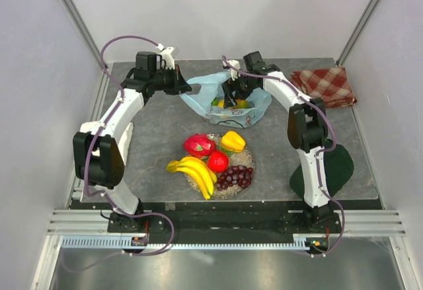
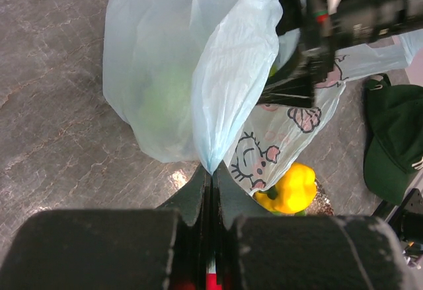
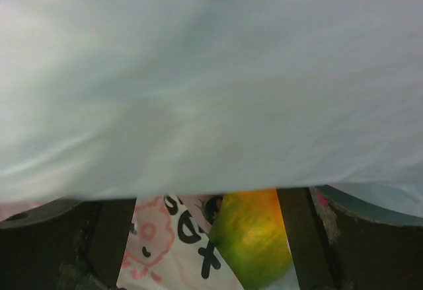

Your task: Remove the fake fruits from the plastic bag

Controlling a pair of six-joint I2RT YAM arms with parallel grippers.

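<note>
The pale blue plastic bag [image 1: 248, 117] lies at the back of the table, its mouth spread open. My left gripper [image 1: 188, 90] is shut on the bag's left edge, and the left wrist view shows the gathered plastic [image 2: 218, 128] pinched between its fingertips. Inside the bag, my right gripper [image 1: 233, 100] reaches down with its fingers open. An orange-green mango [image 3: 252, 240] shows between the fingers in the right wrist view, nearer the right-hand finger [image 3: 324, 240]; contact cannot be told. Bag plastic covers the upper part of that view. Other fruit in the bag is partly hidden by the gripper.
In front of the bag, a round plate [image 1: 248, 160] carries bananas [image 1: 192, 170], a dragon fruit [image 1: 199, 146], a yellow pepper [image 1: 232, 142], a red fruit [image 1: 218, 162] and grapes [image 1: 235, 177]. A dark green cap [image 1: 337, 171] and a checked cloth [image 1: 324, 86] lie at the right.
</note>
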